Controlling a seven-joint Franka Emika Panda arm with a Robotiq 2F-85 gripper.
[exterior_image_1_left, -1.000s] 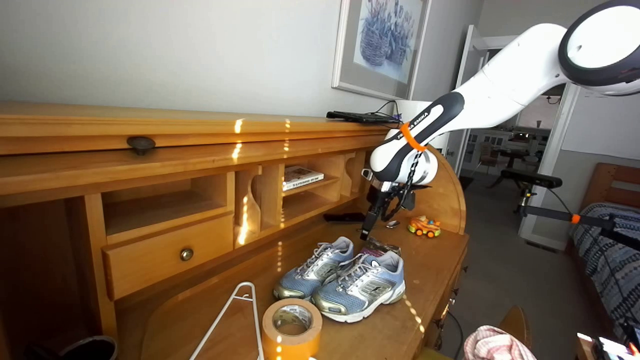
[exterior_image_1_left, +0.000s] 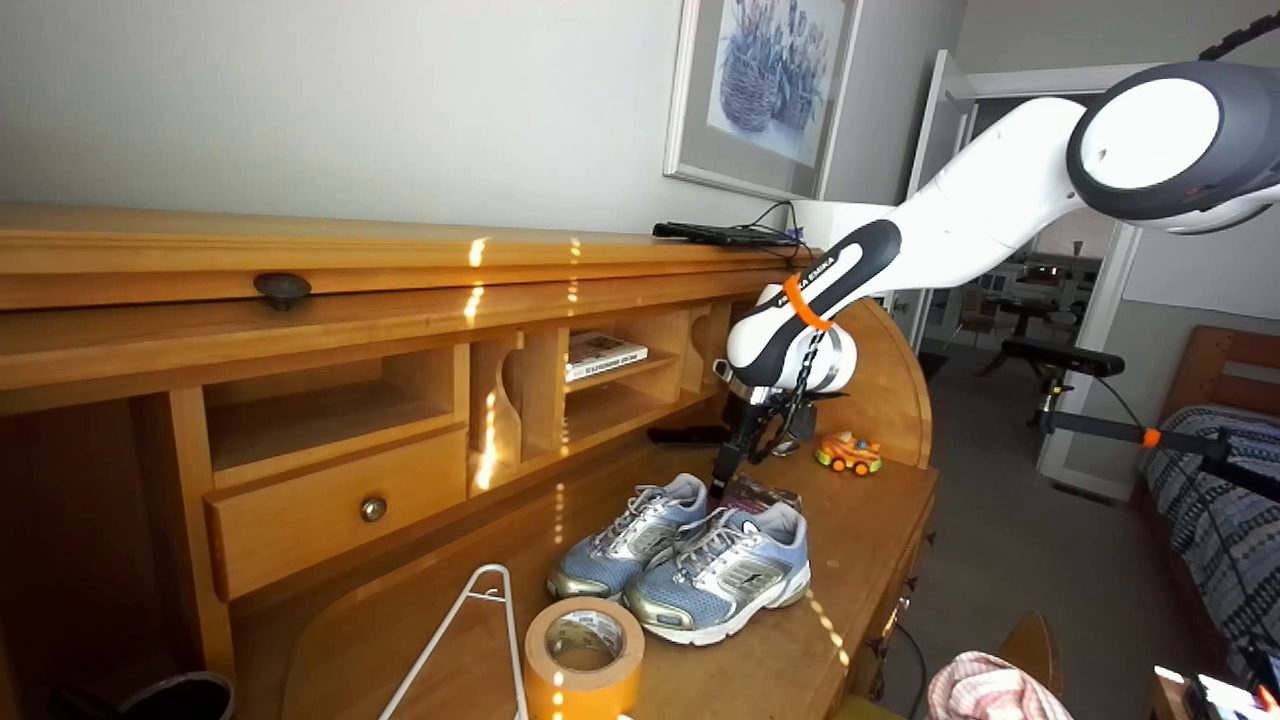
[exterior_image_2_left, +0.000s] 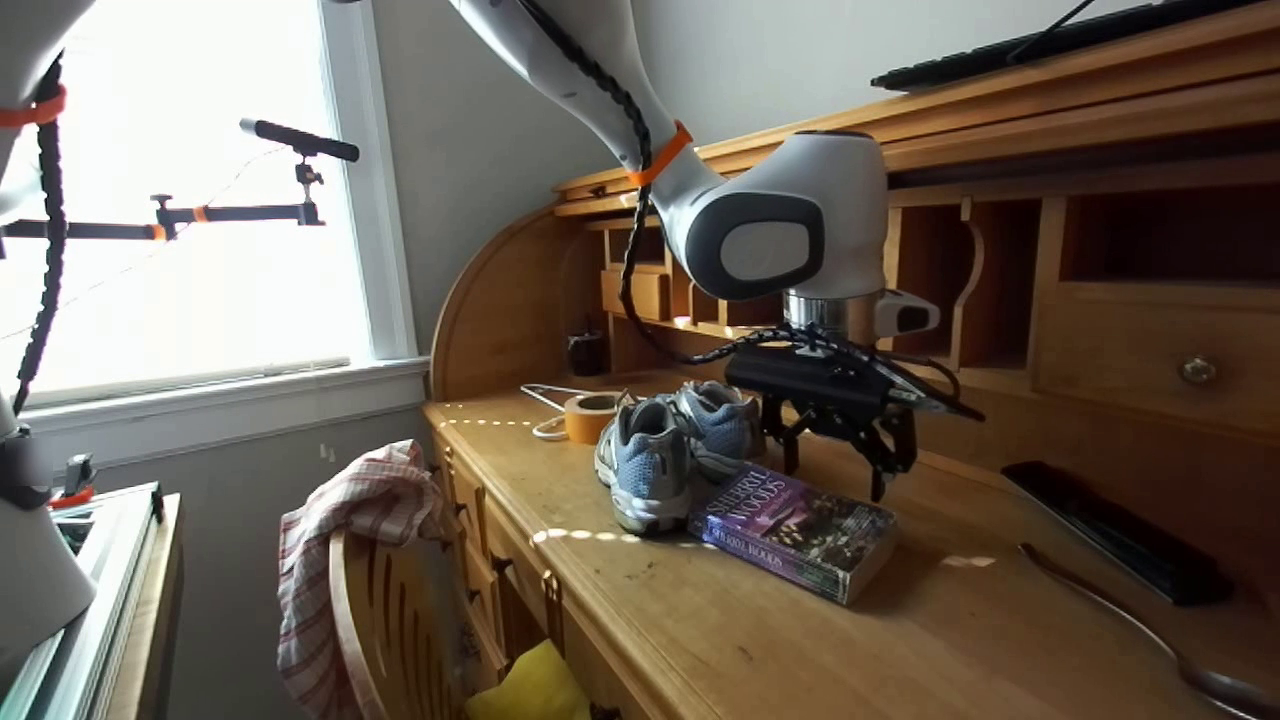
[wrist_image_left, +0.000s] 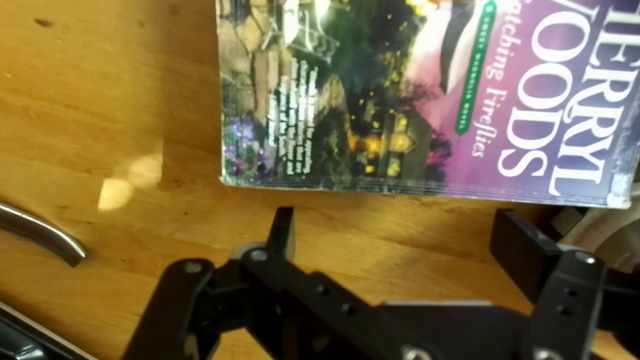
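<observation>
A thick purple paperback book (exterior_image_2_left: 798, 528) lies flat on the desk, cover up, one end close to the shoes. In the wrist view the book (wrist_image_left: 384, 102) fills the upper part, its long edge just beyond my fingertips. My gripper is open, with bare desk visible between its fingers. Seen from the side, the gripper (exterior_image_2_left: 834, 468) hangs low over the desk on the shelf side of the book, pointing down. From the other side, the shoes hide most of the book (exterior_image_1_left: 762, 494).
A pair of blue-grey running shoes (exterior_image_1_left: 720, 576) stands close to the gripper. An orange tape roll (exterior_image_1_left: 584, 660), a white hanger (exterior_image_1_left: 462, 636) and a toy car (exterior_image_1_left: 848, 454) are also on the desk. A spoon (exterior_image_2_left: 1116, 612) and a black case (exterior_image_2_left: 1116, 528) lie along the shelf side.
My arm has come down, bringing the gripper lower and slightly left in exterior view 1, closer to the desk beside the shoes. The shoes and other desk items have stayed put.
</observation>
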